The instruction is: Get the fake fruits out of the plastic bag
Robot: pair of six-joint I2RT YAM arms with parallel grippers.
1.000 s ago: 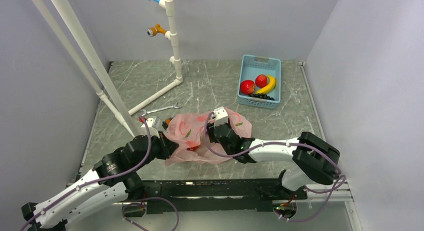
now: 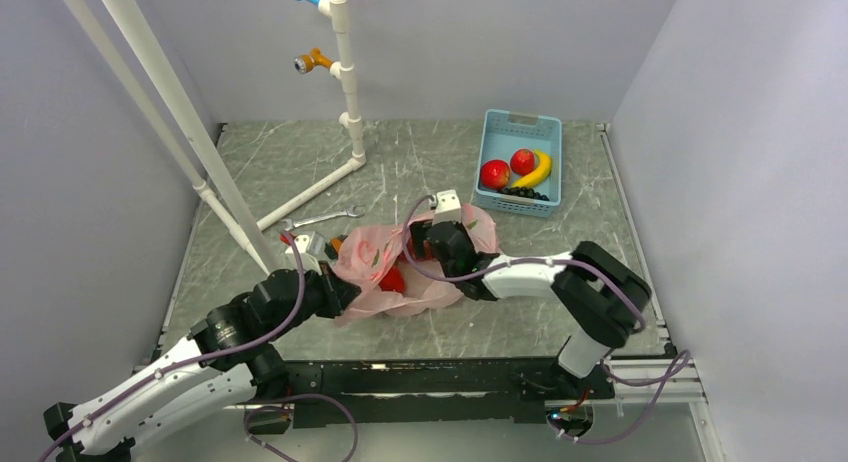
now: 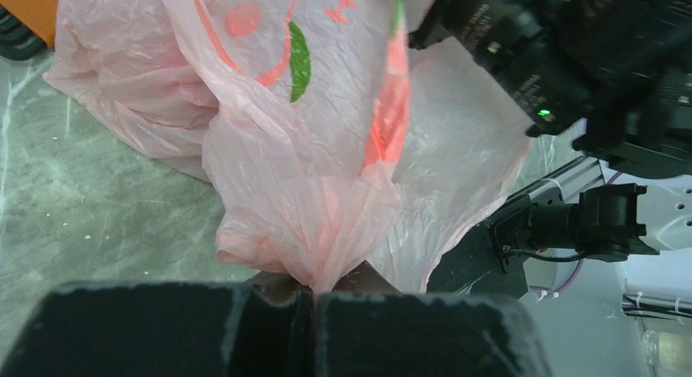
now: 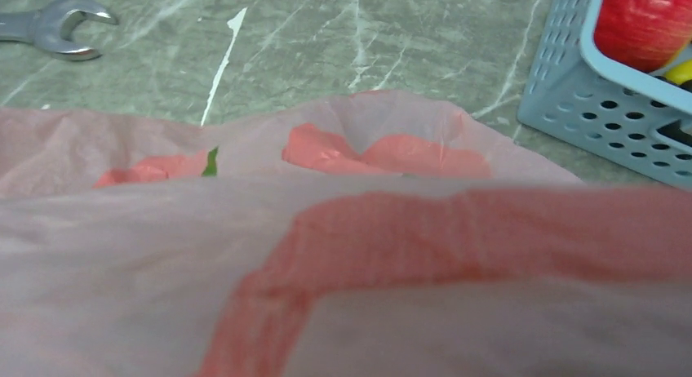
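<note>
A pink plastic bag (image 2: 370, 252) with printed shapes lies on the marble surface, red fruit (image 2: 392, 282) showing inside. My left gripper is shut on a gathered edge of the bag at its left end. My right gripper (image 2: 425, 237) is over the bag's middle; in the right wrist view bag film (image 4: 367, 246) fills the lower part and hides the fingers, so I cannot see what lies between them. A blue basket (image 2: 518, 204) at the back right holds two red fruits, a banana (image 2: 536, 172) and dark grapes (image 2: 522, 192).
A wrench (image 2: 322, 216) lies behind the bag. White pipes (image 2: 315, 190) with coloured valves stand at the back left. Tools sit partly hidden beside my left gripper. Free surface lies right of the bag and at the back middle.
My right gripper and arm have shifted back, away from the front edge. The bag's folds have moved, showing more red fruit. The left arm looks still.
</note>
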